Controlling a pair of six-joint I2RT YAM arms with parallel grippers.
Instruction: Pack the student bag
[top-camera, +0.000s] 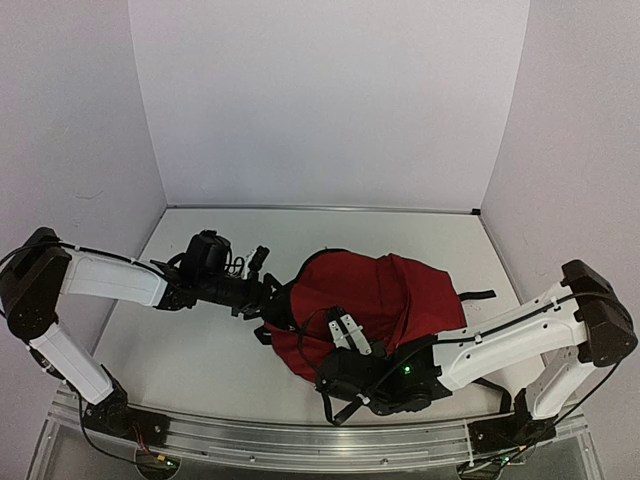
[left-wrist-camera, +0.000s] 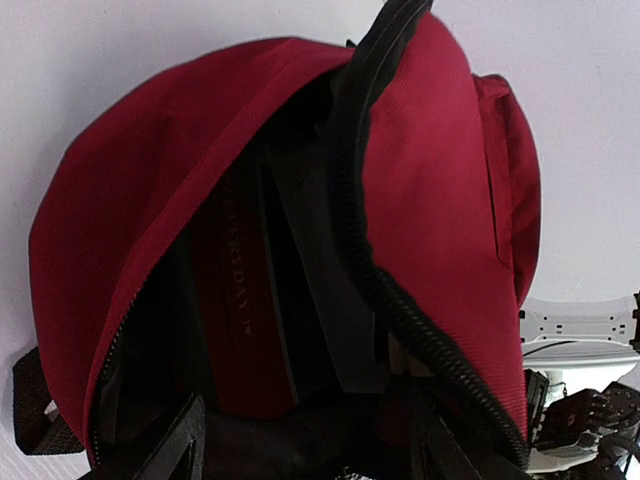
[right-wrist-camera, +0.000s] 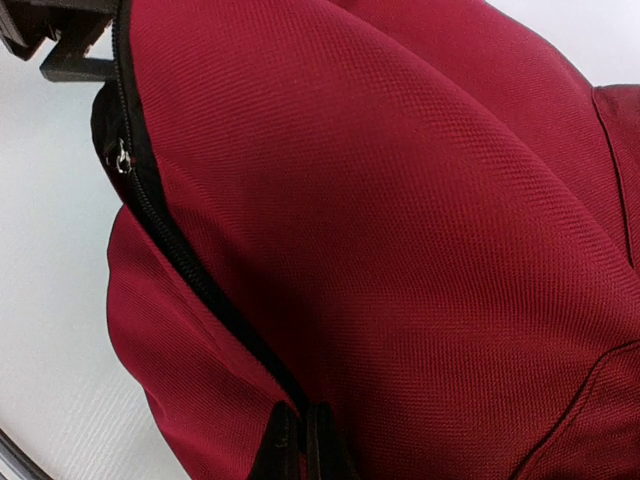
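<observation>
The red student bag (top-camera: 375, 290) lies on the table with its zipped mouth facing left. In the left wrist view that mouth gapes, showing a dark red item (left-wrist-camera: 240, 310) lettered "EVERYDAY" and a grey flat item (left-wrist-camera: 330, 270) inside. My left gripper is at the opening, its dark fingers (left-wrist-camera: 190, 435) spread apart with nothing gripped between them. Low in the right wrist view, my right gripper is shut on the bag's edge beside the black zipper (right-wrist-camera: 205, 285). A metal zipper pull (right-wrist-camera: 123, 158) hangs farther up that edge.
Black straps (top-camera: 478, 295) stick out on the bag's right side. Bare white table (top-camera: 180, 360) stretches to the left and behind the bag. A metal rail (top-camera: 320, 440) runs along the front, and walls close in the other sides.
</observation>
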